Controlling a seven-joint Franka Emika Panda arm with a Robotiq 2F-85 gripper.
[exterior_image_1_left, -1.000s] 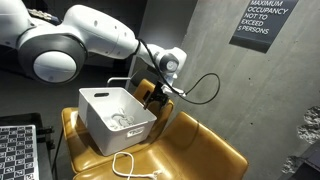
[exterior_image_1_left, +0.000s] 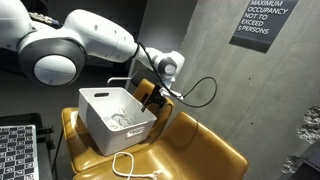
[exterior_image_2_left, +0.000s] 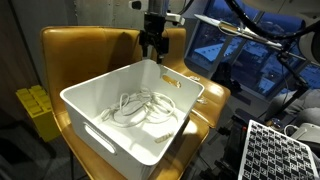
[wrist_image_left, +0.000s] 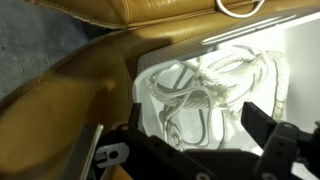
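A white bin (exterior_image_2_left: 105, 140) rests on a tan leather chair seat, with pale rope (exterior_image_2_left: 145, 105) coiled loosely on its floor. In the wrist view the rope (wrist_image_left: 225, 85) fills much of the bin's inside. My gripper (exterior_image_2_left: 153, 52) hangs over the bin's back rim, pointing down. Its dark fingers stand apart at the lower edge of the wrist view, open, with nothing between them. A separate white cord (exterior_image_1_left: 122, 160) lies on the seat beside the bin, outside it; part of it shows at the top of the wrist view.
Tan chair backs (exterior_image_1_left: 195, 140) rise behind the bin and gripper. A yellow block-like object (exterior_image_2_left: 37, 103) stands at the left. A dark tray with a white grid (exterior_image_2_left: 275, 150) sits at the right. Tan seat (exterior_image_1_left: 100, 168) lies in front of the bin.
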